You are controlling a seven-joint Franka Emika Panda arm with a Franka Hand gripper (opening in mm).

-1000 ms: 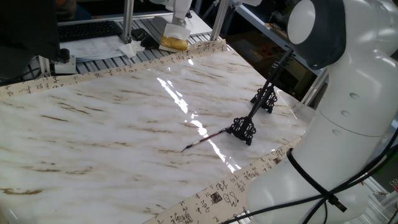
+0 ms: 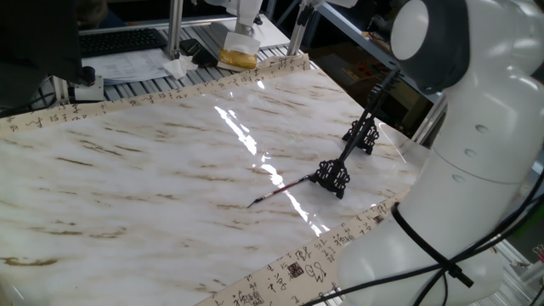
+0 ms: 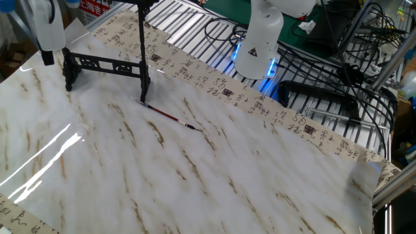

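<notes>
A thin writing brush with a dark red handle [image 3: 170, 117] lies on the marbled sheet, its dark tip pointing away from the black carved stand [image 3: 107, 64]. In exterior view 1 the brush [image 2: 280, 189] has its rear end close beside one foot of the stand [image 2: 331, 177]; whether they touch is unclear. The stand is upright, its top cut off in exterior view 2. At that view's upper left corner, a pale part with a dark lower end, apparently my gripper [image 3: 48, 57], hangs near the stand, away from the brush. Its fingers cannot be made out separately.
My white arm [image 2: 476, 153] fills the right of exterior view 1, with black cables around it. Beige calligraphy strips [image 3: 227, 92] border the glossy marbled sheet [image 3: 260, 175], which is broadly clear. A keyboard [image 2: 123, 41] and papers lie beyond the far edge.
</notes>
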